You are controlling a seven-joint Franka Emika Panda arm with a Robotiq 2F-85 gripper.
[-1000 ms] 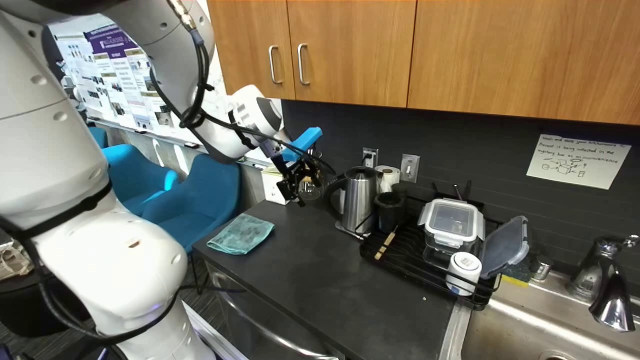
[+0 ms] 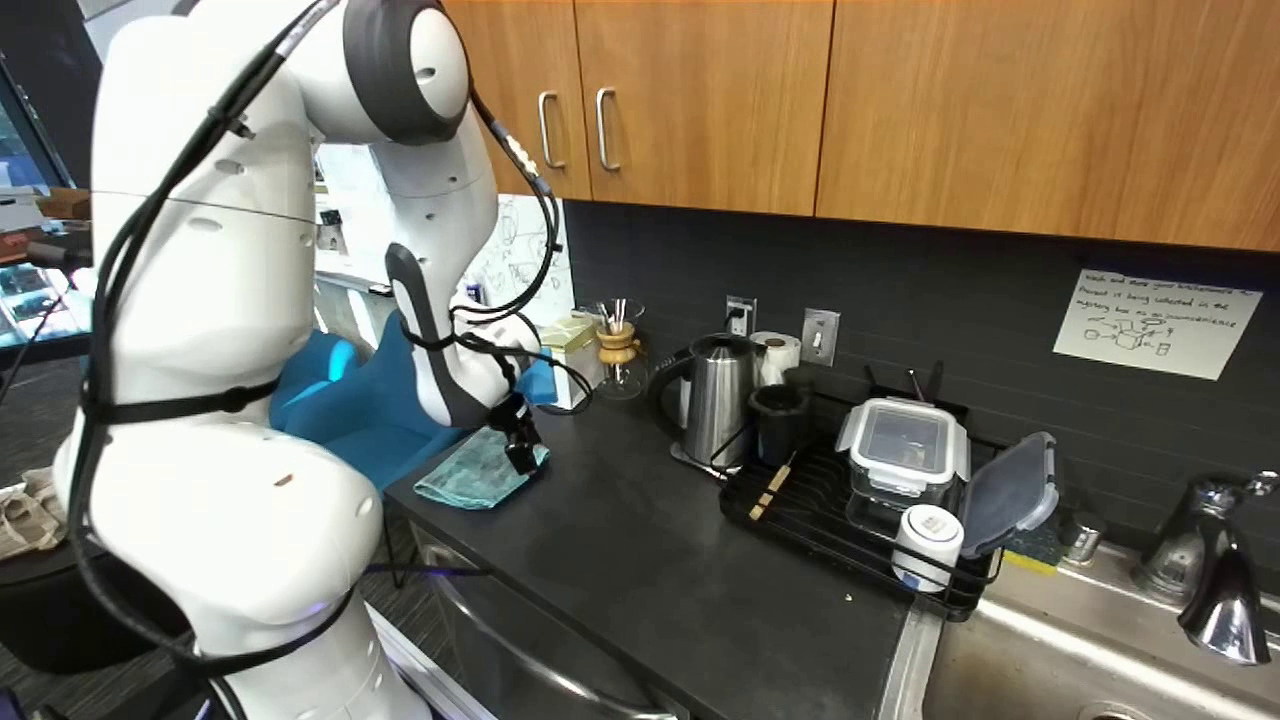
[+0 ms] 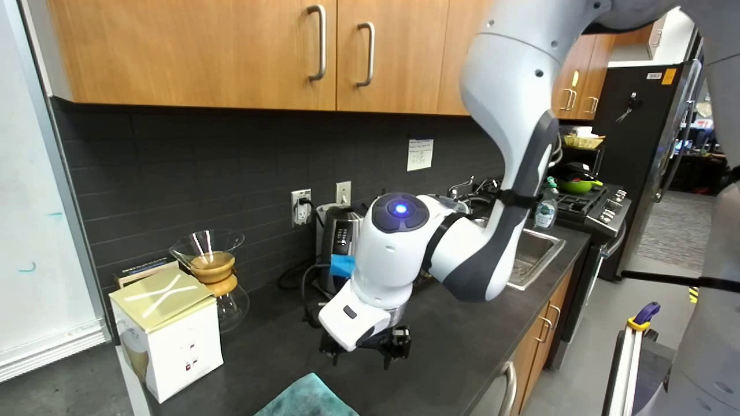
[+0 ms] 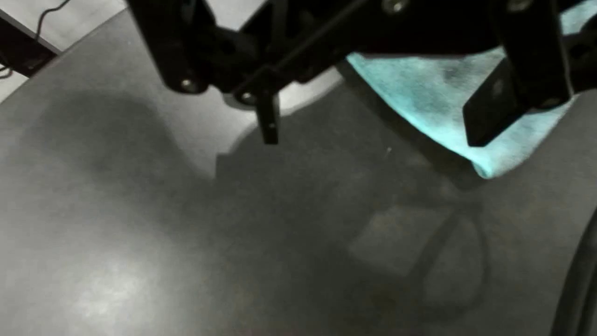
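A teal cloth (image 2: 480, 469) lies flat near the left end of the dark counter; its far corner (image 3: 307, 401) shows at the bottom of exterior view 2. My gripper (image 2: 524, 454) points down over the cloth's right side in exterior view 1. In exterior view 2 the gripper (image 3: 365, 353) is partly hidden behind the white wrist housing. Seen from the wrist, the gripper stands open with its fingers wide apart. One fingertip (image 4: 492, 106) is in front of the cloth (image 4: 431, 106), the other over bare counter. Nothing is between them.
A steel kettle (image 2: 720, 396) and a black dish rack (image 2: 828, 510) stand to the right, before the sink (image 2: 1032, 648). A white box (image 3: 170, 340) and a glass coffee maker (image 3: 215, 274) are at the counter's far end. The counter's middle (image 2: 684, 576) is clear.
My arm has swung: the gripper moved left and down from beside the kettle and box to the cloth. The cloth has stayed where it lay.
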